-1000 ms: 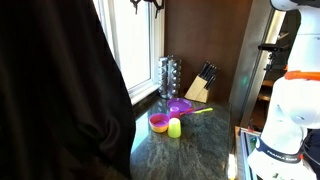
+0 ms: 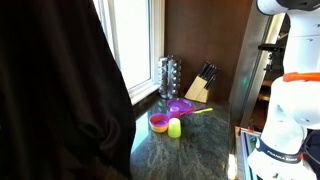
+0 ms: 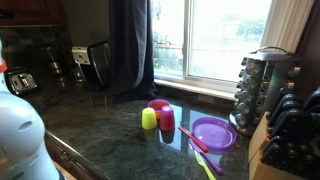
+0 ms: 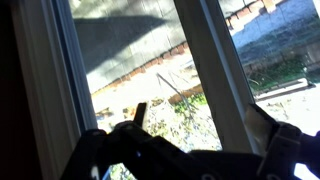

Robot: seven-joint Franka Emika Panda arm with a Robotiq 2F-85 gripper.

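Observation:
In the wrist view my gripper has its dark fingers spread wide, with only the window and the outdoors behind them. Neither outside view shows the gripper; a white part of the arm (image 2: 285, 105) fills the right edge of exterior view 1. On the dark counter stand a yellow-green cup (image 3: 149, 119) and a pink cup (image 3: 167, 118), with a pinkish bowl (image 3: 156, 104) behind them. To their right lies a purple plate (image 3: 213, 132). A red-handled utensil (image 3: 193, 139) and a yellow-green utensil (image 3: 205, 166) lie near it.
A spice rack (image 2: 169, 76) and a wooden knife block (image 2: 197, 88) stand at the back. A dark curtain (image 2: 60, 90) covers the left of exterior view 1, beside the window (image 2: 131, 40). The counter (image 2: 185, 155) in front of the cups is clear.
The items on the counter have not moved.

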